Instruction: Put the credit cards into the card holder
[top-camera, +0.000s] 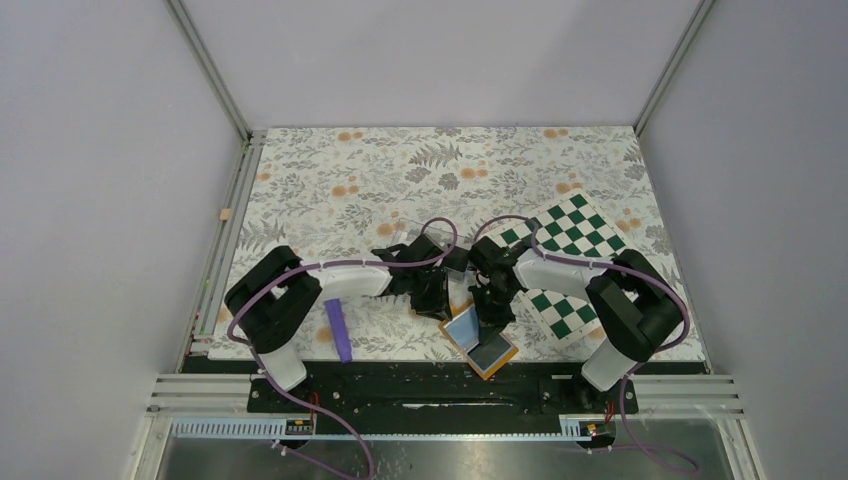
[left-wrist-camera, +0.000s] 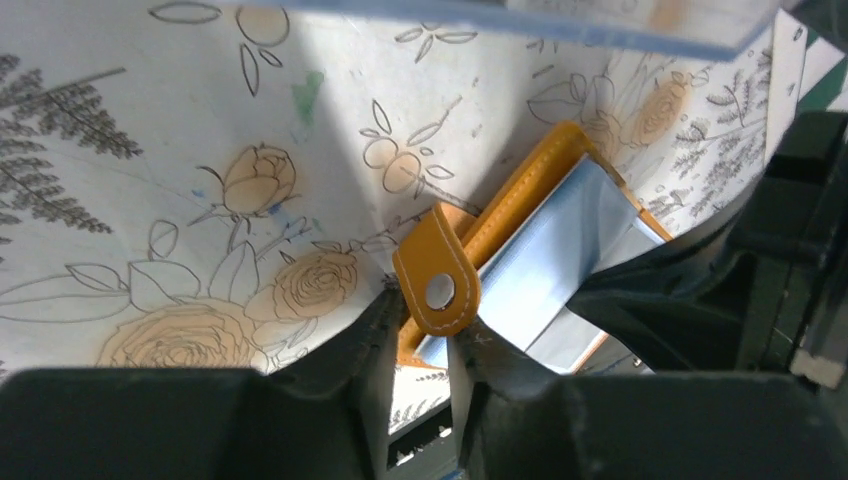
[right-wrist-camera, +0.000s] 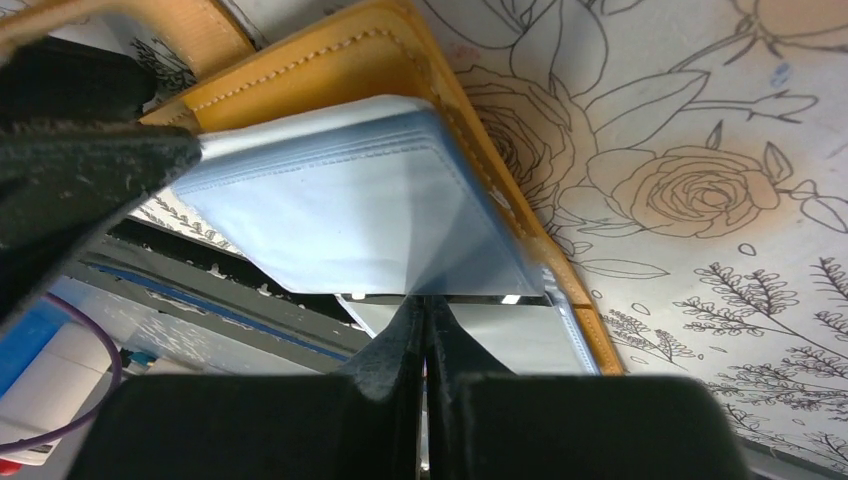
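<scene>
The orange card holder (top-camera: 505, 355) lies near the table's front edge, with clear blue-edged sleeves (right-wrist-camera: 330, 220). In the left wrist view my left gripper is at the holder's strap (left-wrist-camera: 435, 270) with the metal snap; its fingers are close around that end, how firmly is unclear. My right gripper is shut over the sleeves, with nothing visible between its fingers. In the top view both grippers crowd over the holder and partly hide it. I cannot tell any separate credit cards apart.
A transparent plastic piece (left-wrist-camera: 640, 30) lies behind the holder. A green checkered board (top-camera: 565, 230) is at right and a purple bar (top-camera: 338, 330) at left. The strip along the back edge of the table is clear.
</scene>
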